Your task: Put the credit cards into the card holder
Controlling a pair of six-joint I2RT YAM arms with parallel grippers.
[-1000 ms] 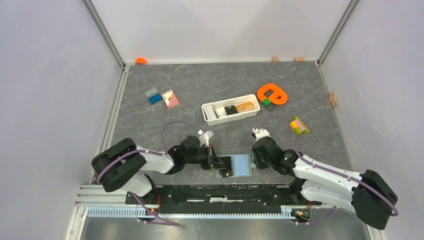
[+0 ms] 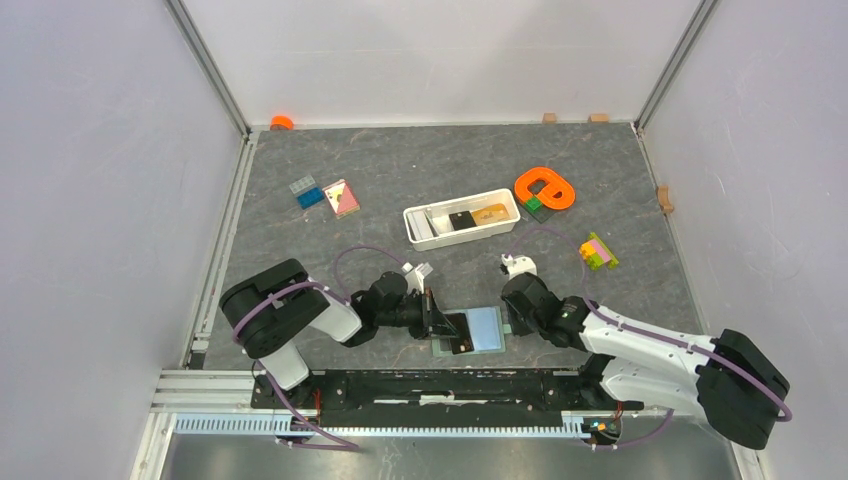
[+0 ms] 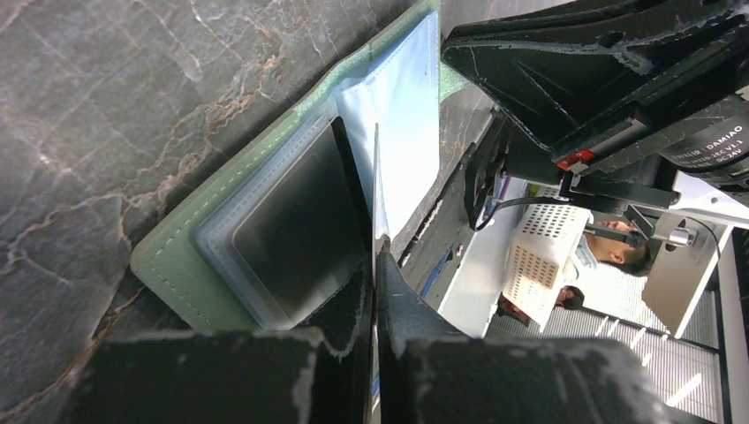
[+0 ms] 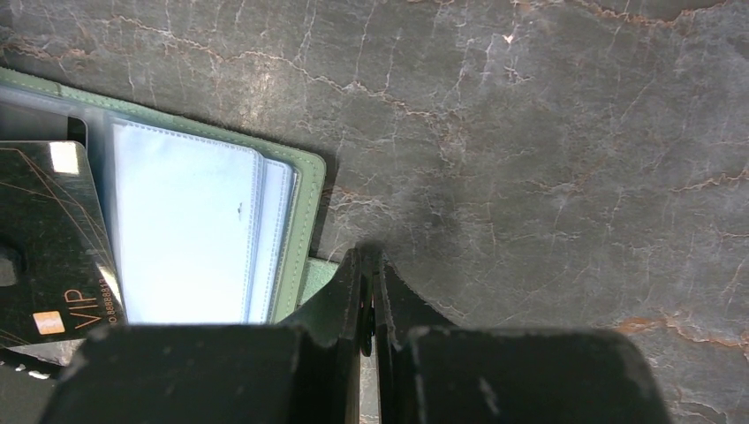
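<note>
The green card holder (image 2: 487, 352) lies open on the table, with clear pale-blue sleeves (image 4: 190, 221) on its right part. My left gripper is shut on a black card (image 4: 53, 212) with gold lines and "VIP" lettering. In the left wrist view this card shows edge-on, upright against the sleeves, beside a clear pocket (image 3: 305, 234) with a dark inside. Whether its edge is inside a sleeve, I cannot tell. At the holder's right edge, my right gripper is shut on the green strap (image 4: 316, 279); its fingers hide the strap's end.
Behind the holder stands a white tray (image 2: 448, 240) with several cards. Orange ring (image 2: 560, 200) and toy blocks (image 2: 597, 252) lie at the right, with blue-grey blocks (image 2: 307, 193) and a red-white box (image 2: 341, 198) back left. Bare table separates these things.
My left gripper has shifted slightly right with the black card, its forearm swinging right. The right gripper stays almost still at the strap, and the holder has barely moved.
</note>
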